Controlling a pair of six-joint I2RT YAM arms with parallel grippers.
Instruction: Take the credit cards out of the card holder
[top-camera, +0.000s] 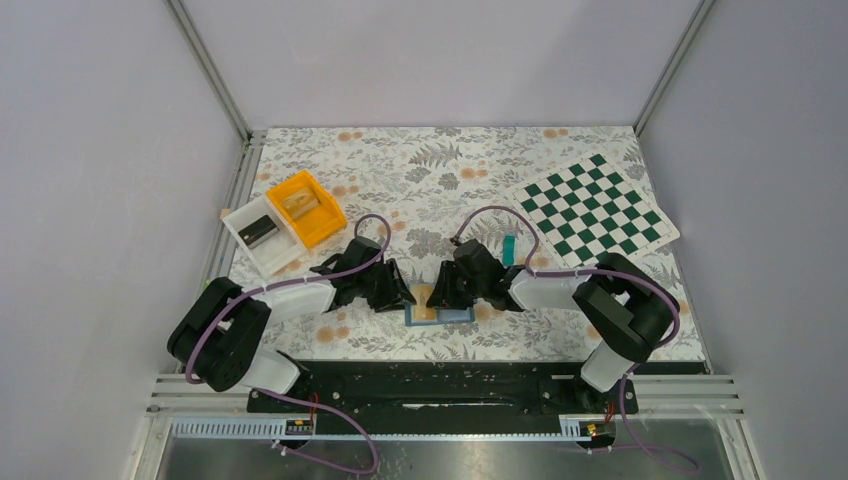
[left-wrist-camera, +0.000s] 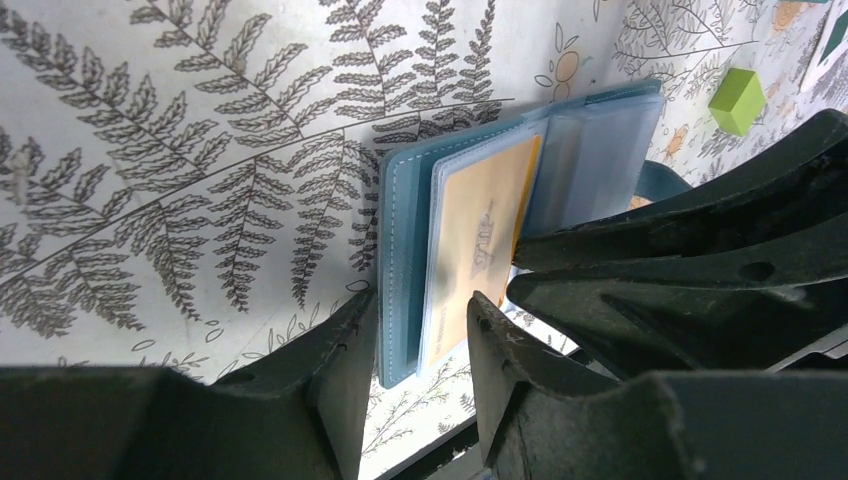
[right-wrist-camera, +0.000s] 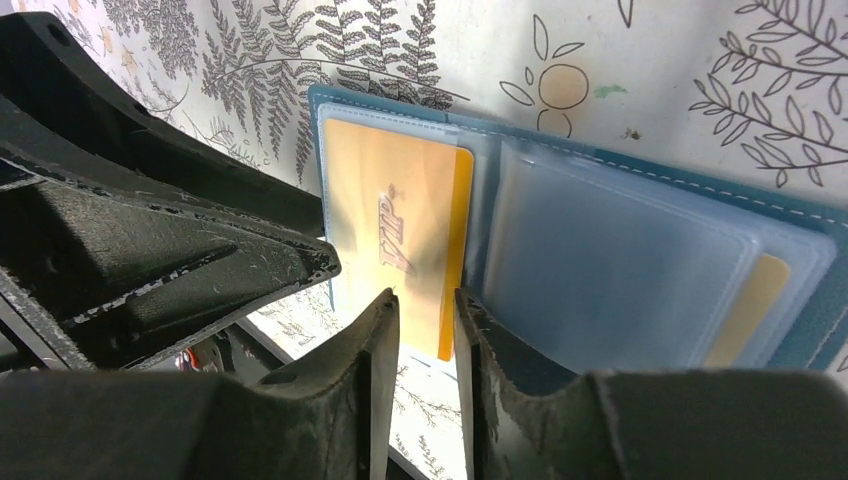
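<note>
Lying open near the table's front is the blue card holder (top-camera: 440, 322), with a yellow card (right-wrist-camera: 405, 220) behind a clear window on its left half. At the holder's left edge, my left gripper stands part open, one fingertip outside the edge and the other over the card. My right gripper is also part open, its fingertips on either side of the card's orange strip; whether they touch it, I cannot tell. On the right half, clear blue sleeves (right-wrist-camera: 610, 250) show a beige piece (right-wrist-camera: 748, 310) at their far end.
A white tray (top-camera: 258, 265) and an orange tray (top-camera: 335, 222) stand at the back left. At the right lies a green checkered board (top-camera: 600, 211). A green block (left-wrist-camera: 737, 102) sits beyond the holder. Both grippers are close together; the table's back middle is clear.
</note>
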